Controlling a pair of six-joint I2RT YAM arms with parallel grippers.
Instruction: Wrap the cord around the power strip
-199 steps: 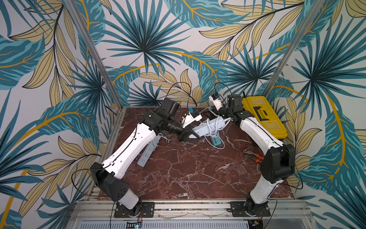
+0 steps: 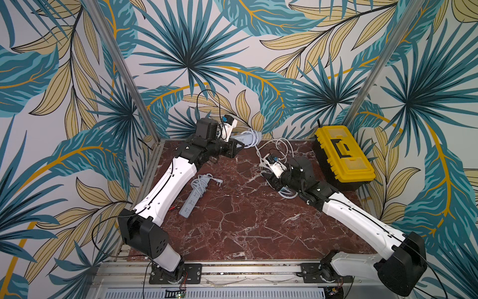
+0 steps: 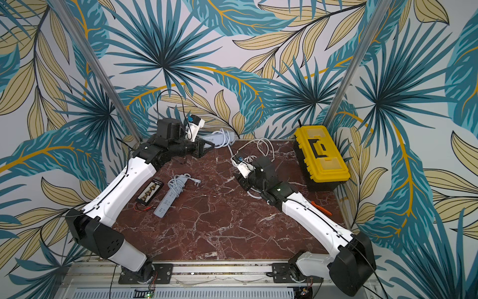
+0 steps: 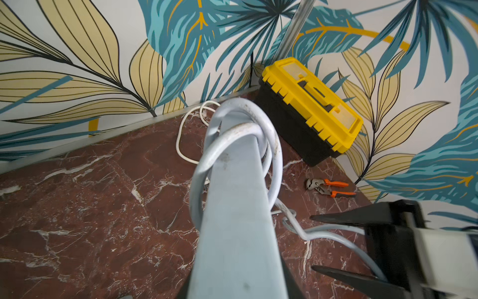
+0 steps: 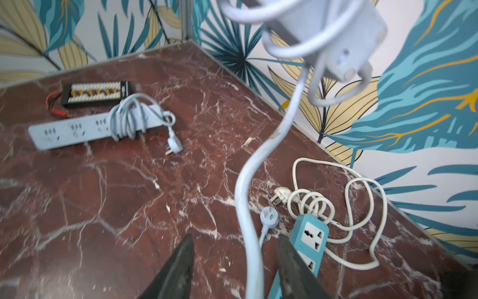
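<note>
My left gripper (image 2: 238, 148) is shut on one end of a pale grey-blue power strip (image 4: 239, 224), held up near the back edge. White cord loops (image 4: 239, 127) ring the strip's far end. In the right wrist view, loose cord (image 5: 244, 199) runs down from the strip between the fingers of my right gripper. That gripper is nearer the table's middle, shut around the cord; its fingertips show a gap. In the left wrist view, its fingers (image 4: 343, 217) are to the right of the strip. The strip's plug cannot be made out.
A teal strip (image 5: 309, 239) with loose cord lies below the right gripper. A grey strip (image 3: 169, 199) with wound cord and a battery pack (image 3: 149, 191) are at left. The yellow-black toolbox (image 3: 321, 154) and pliers (image 4: 331, 187) are right. The front middle is clear.
My left gripper has carried the strip left and back, turning it. My right gripper has moved from beyond the strip toward the front, drawing cord away and now covering the teal strip.
</note>
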